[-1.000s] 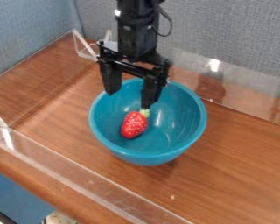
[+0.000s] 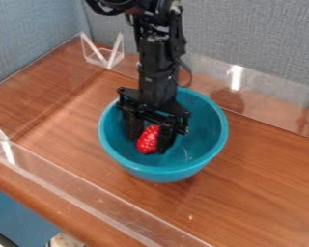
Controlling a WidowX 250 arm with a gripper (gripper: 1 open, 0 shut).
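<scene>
In the camera view, my black gripper [image 2: 152, 125] reaches down from the top into a teal bowl [image 2: 200, 154] in the middle of the wooden table. It is shut on a small red object [image 2: 150, 140] with pale speckles, like a strawberry, low inside the bowl. The fingertips surround the red object and partly hide it.
The wooden tabletop [image 2: 247, 193] is clear to the right and left of the bowl. A clear plastic bracket [image 2: 101, 53] is at the back left. Clear strips run along the back and front-left edges, with grey walls behind.
My gripper has come down lower into the bowl and its fingers have closed in around the red object, which earlier lay uncovered between them.
</scene>
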